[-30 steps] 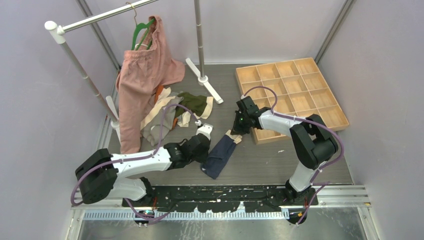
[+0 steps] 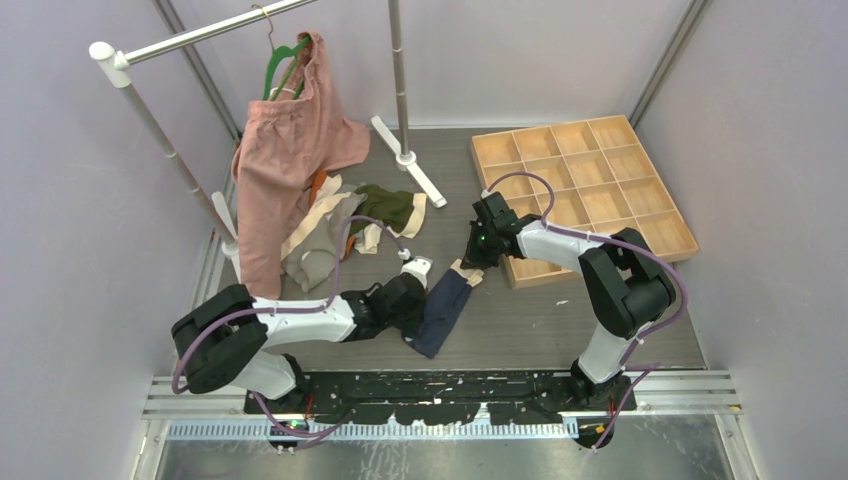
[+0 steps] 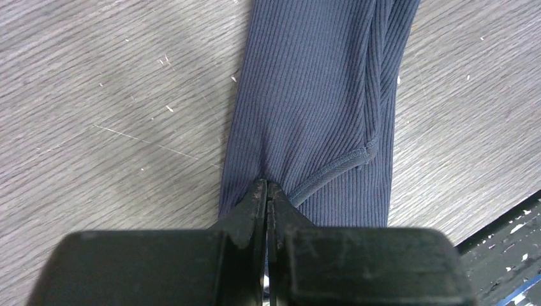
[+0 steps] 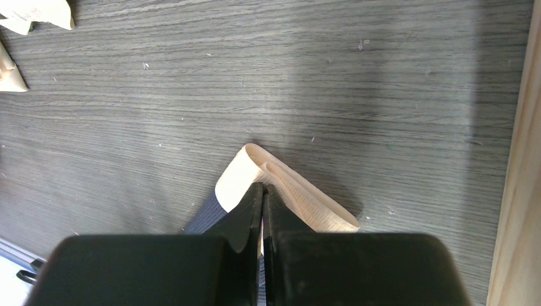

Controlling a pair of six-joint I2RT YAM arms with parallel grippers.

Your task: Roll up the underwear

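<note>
Folded into a long strip, the navy underwear (image 2: pixel 440 314) lies slantwise on the table, its cream waistband (image 4: pixel 306 194) toward the box. My right gripper is shut on the waistband at the strip's far end. Over the strip's lower part, at its left side, my left gripper is shut. Its fingertips meet the ribbed navy cloth close to a curved seam (image 3: pixel 335 169); whether any cloth is pinched between them cannot be seen.
A wooden compartment box (image 2: pixel 590 200) stands right behind my right gripper. Several garments (image 2: pixel 350 225) are piled at the left, under pink trousers (image 2: pixel 280 180) on a rack. Bare table (image 2: pixel 560 325) lies right of the strip.
My left gripper moved slightly right and toward the front edge. The right arm and the waistband have stayed in place.
</note>
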